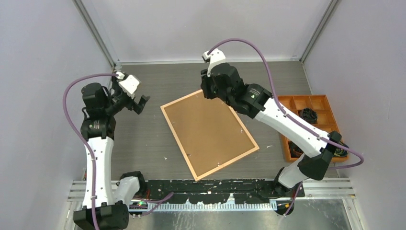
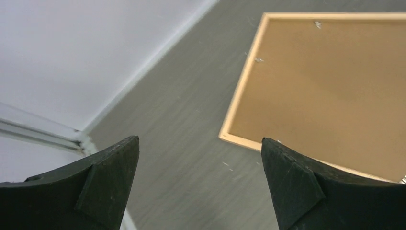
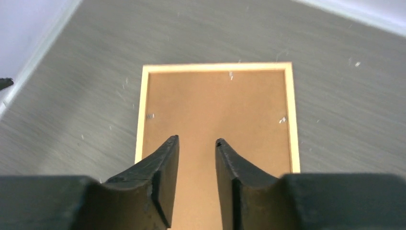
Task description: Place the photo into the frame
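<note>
The picture frame (image 1: 210, 136) lies flat on the table, turned at an angle, with a pale wood rim (image 1: 178, 140) and brown backing uppermost. Small metal tabs show along its inner edges. No separate photo can be seen. My left gripper (image 1: 141, 103) is open and empty, to the left of the frame. In the left wrist view its fingers (image 2: 297, 187) stand wide apart. Over the far part of the frame in the top view is my right gripper (image 1: 207, 86), partly open. Nothing shows between its fingers in the right wrist view.
An orange compartment tray (image 1: 318, 103) with dark bundles stands at the right, partly covered by my right arm. Grey table (image 1: 158, 76) is clear around the frame. White walls close off the back and sides.
</note>
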